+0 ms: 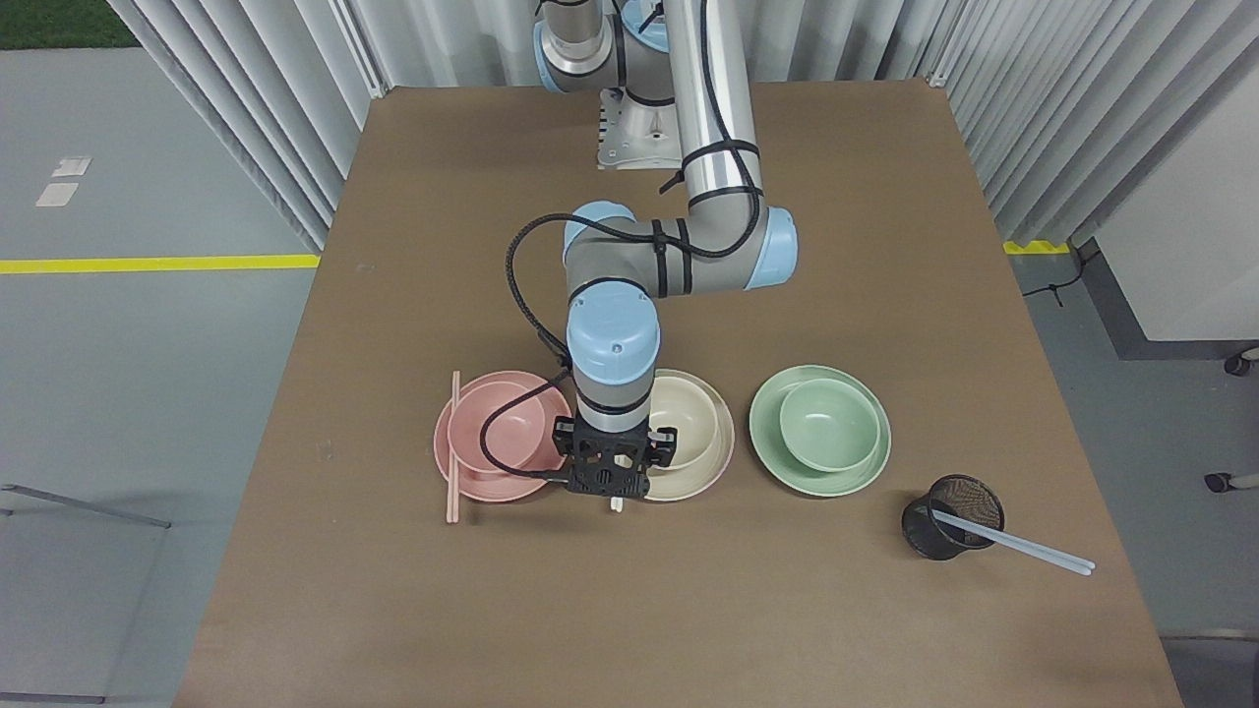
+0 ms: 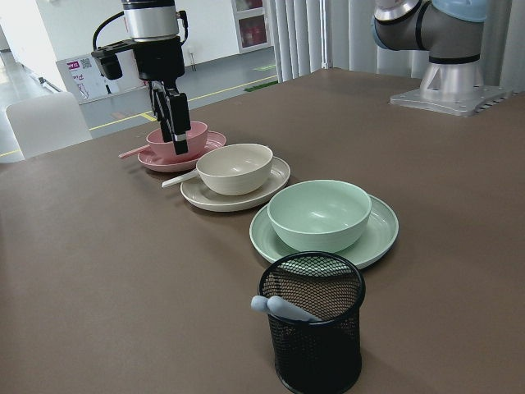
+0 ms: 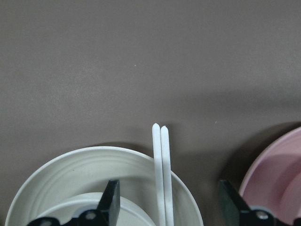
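The gripper is open above the cream setting, its two fingers straddling a pair of white chopsticks (image 3: 166,174) that rest along the edge of the cream plate (image 3: 131,167) beside the cream bowl (image 2: 233,171). Pink chopsticks (image 1: 453,496) lie at the left of the pink plate (image 1: 519,490) and pink bowl (image 3: 294,197). At the right are a green bowl (image 1: 828,421) on a green plate (image 1: 791,466) and a black mesh pen holder (image 2: 317,353) with pale chopsticks (image 1: 1039,549) leaning in it.
The brown table (image 1: 661,602) is clear in front of and behind the row of dishes. The robot's base (image 2: 449,101) stands at the back of the table.
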